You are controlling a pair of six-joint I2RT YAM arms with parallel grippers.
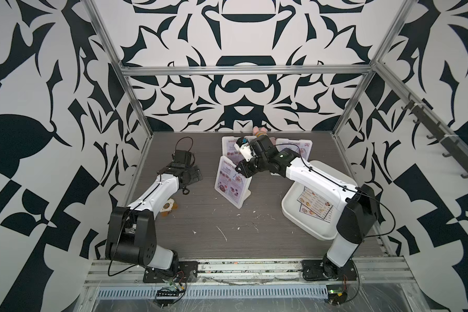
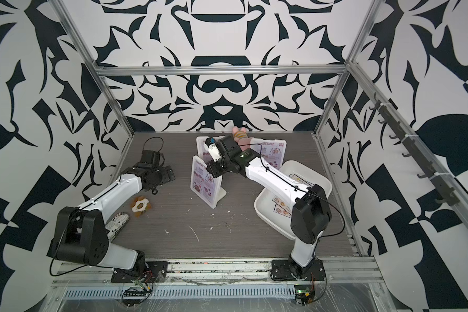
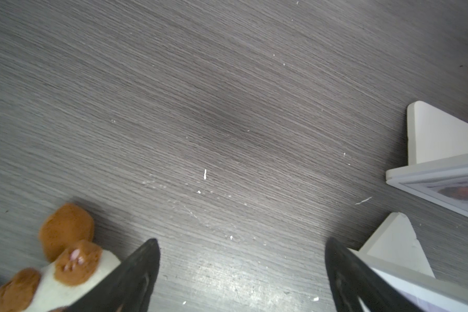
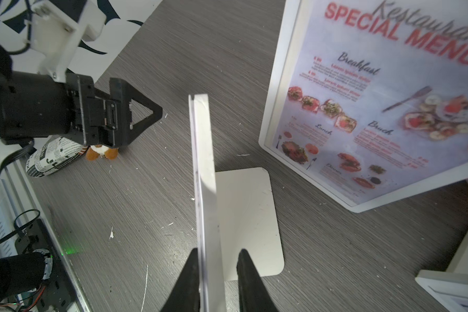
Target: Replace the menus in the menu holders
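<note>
Three white holders with pink "Special Menu" sheets stand at the middle: front one, back-left one, back-right one. My right gripper is at the top of the front holder, seen edge-on in the right wrist view, its fingers part open on either side of the edge; whether they touch it is unclear. My left gripper hangs open over bare table, left of the holders. A white tray on the right holds replacement cards, partly hidden by my right arm.
An orange-and-white plush lies near my left gripper, with a patterned object near it. A pink plush sits behind the holders. The front and left of the table are mostly clear.
</note>
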